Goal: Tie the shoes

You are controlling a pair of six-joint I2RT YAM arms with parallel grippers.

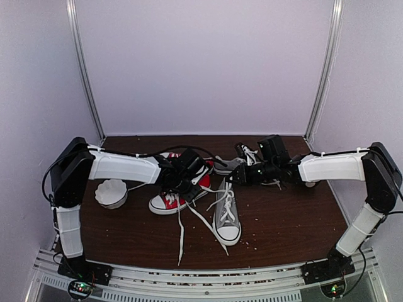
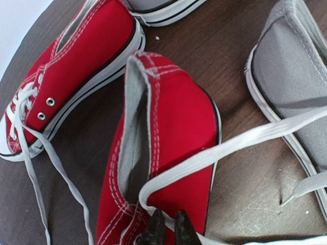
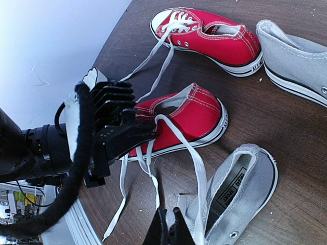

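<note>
A red sneaker (image 2: pixel 181 122) lies under my left gripper, white laces (image 2: pixel 230 145) draped across it toward the grey sneaker (image 1: pixel 227 223). The left fingertips are at the bottom of the left wrist view, on the red shoe by the lace; whether they grip it is unclear. My right gripper is shut over the grey shoe, close to a hanging white lace; whether lace is between its fingers is hard to tell. Another red sneaker (image 3: pixel 219 51) with loose laces lies behind, beside another grey shoe (image 3: pixel 291 61).
A white bowl (image 1: pixel 112 193) sits at the left of the dark table. The front right of the table is clear. Both arms reach in over the shoes at the middle, crowding that area.
</note>
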